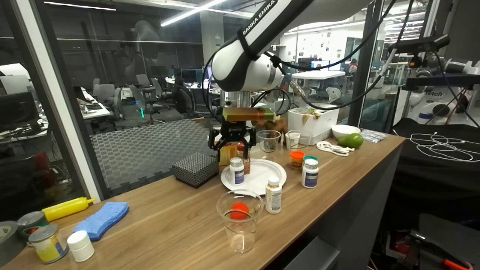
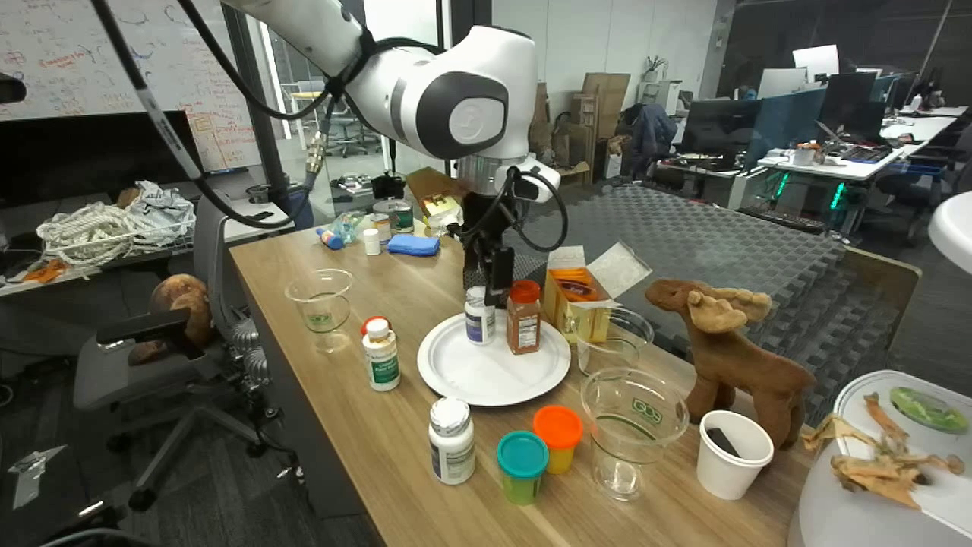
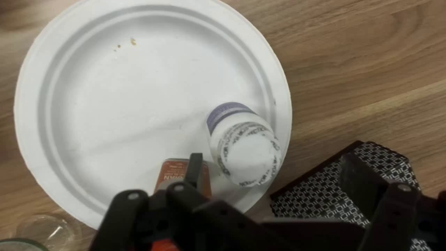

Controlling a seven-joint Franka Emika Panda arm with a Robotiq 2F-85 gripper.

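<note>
A white pill bottle with a purple label (image 1: 237, 171) stands upright on the white plate (image 1: 265, 180), near its rim in the wrist view. My gripper (image 1: 232, 156) is open just above the bottle, with its fingers well apart and nothing held. In the wrist view, one finger (image 3: 194, 169) is over the plate beside the bottle cap (image 3: 251, 157); the other finger is beyond the rim, over the black patterned box (image 3: 322, 194). A red-capped spice bottle (image 2: 524, 319) stands on the plate close to the pill bottle, partly hidden by my gripper in the wrist view.
Two more pill bottles (image 2: 382, 357) (image 2: 452, 442) stand near the table edge. Clear cups (image 2: 629, 428), small tubs (image 2: 522, 465), an open yellow box (image 2: 575, 296) and a toy moose (image 2: 743, 355) surround the plate. Bare tabletop (image 1: 171, 211) lies toward the blue sponge (image 1: 102, 219).
</note>
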